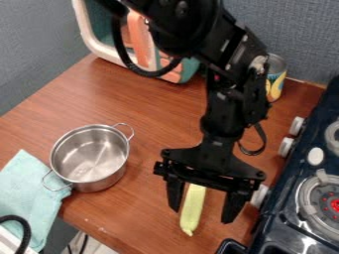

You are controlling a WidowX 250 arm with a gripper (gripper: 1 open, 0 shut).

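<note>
My black gripper (203,196) hangs open over a pale yellow, elongated object (192,210), like a corn cob or similar, lying on the wooden table (126,223). Its two fingers stand apart on either side of that object; whether they touch it I cannot tell. The upper part of the object is hidden under the gripper.
A steel pot (89,159) and a light teal cloth (30,184) are at the left. A black stove (298,218) fills the right side. A can (275,84) and a white and orange toy microwave (99,35) stand at the back, partly behind the arm.
</note>
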